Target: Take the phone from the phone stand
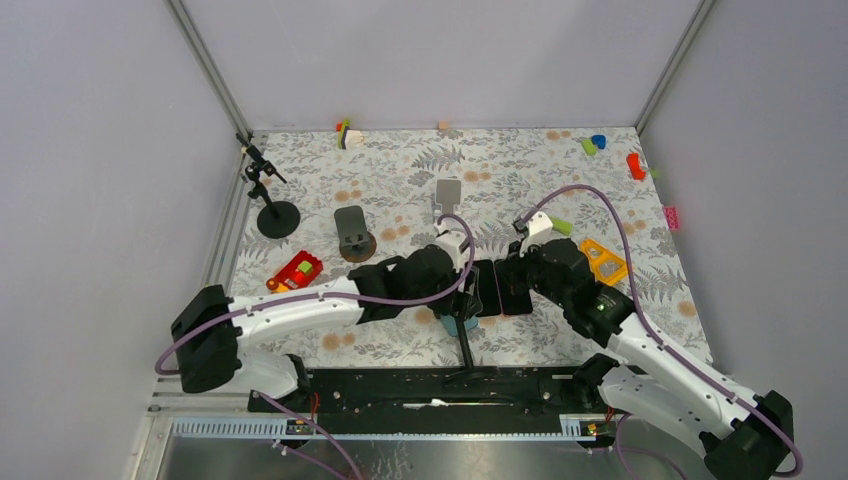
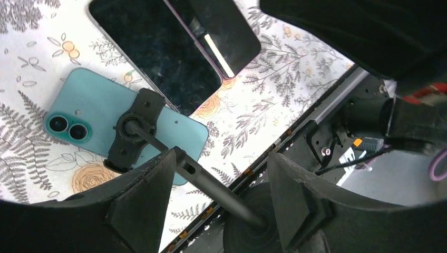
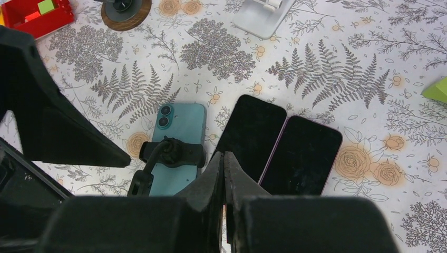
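A teal phone (image 2: 89, 108) lies back up, its twin cameras at one end, under the black clamp (image 2: 136, 124) of a phone stand. The stand's dark rod (image 2: 216, 192) runs from that clamp to a round base (image 2: 248, 219) at the table's front edge. My left gripper is open above, the rod seen between its fingers, which appear clear of the phone. In the right wrist view my right gripper is shut with nothing between its fingertips; the teal phone (image 3: 184, 124) and clamp (image 3: 182, 153) lie left of it.
Two dark phones (image 3: 254, 129) lie side by side right of the teal one. A grey stand (image 1: 448, 192), another stand (image 1: 352, 230), a red toy (image 1: 295, 270) and a yellow frame (image 1: 604, 262) stand around. The back middle holds a pale grey stand and, at the edge, a small tan block.
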